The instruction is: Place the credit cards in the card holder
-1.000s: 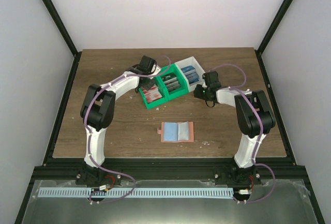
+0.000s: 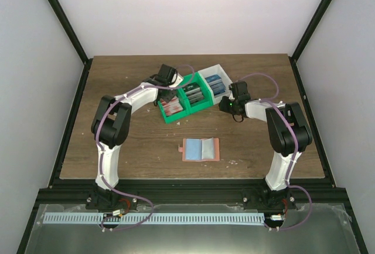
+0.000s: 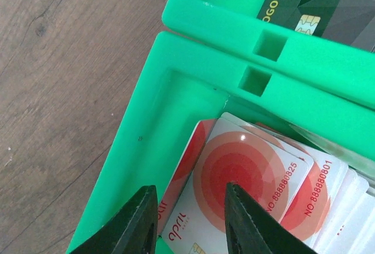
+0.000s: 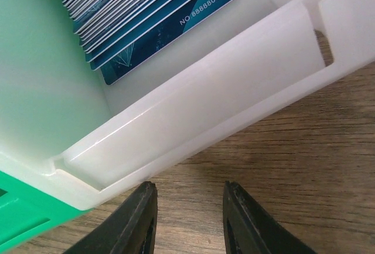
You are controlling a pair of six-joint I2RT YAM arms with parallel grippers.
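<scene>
An open card holder (image 2: pixel 200 149), pink-edged with pale sleeves, lies flat near the table's front middle. White-and-red cards (image 3: pixel 240 172) lean in the left green bin (image 3: pixel 137 125). Just above them is my left gripper, its fingers apart and no card between its fingers. Dark cards (image 2: pixel 194 93) fill the middle green bin, and blue cards (image 4: pixel 158 25) lie stacked in the white bin (image 4: pixel 193 107). My right gripper stands by that bin's near right wall, over bare wood, with its fingers apart and empty.
The three bins stand side by side in a slanting row at the back middle of the table (image 2: pixel 140 154). Bare wood lies between them and the card holder. A purple cable (image 2: pixel 105 116) runs along each arm.
The left gripper has shifted very slightly over the left bin. The right arm, bins and card holder look the same.
</scene>
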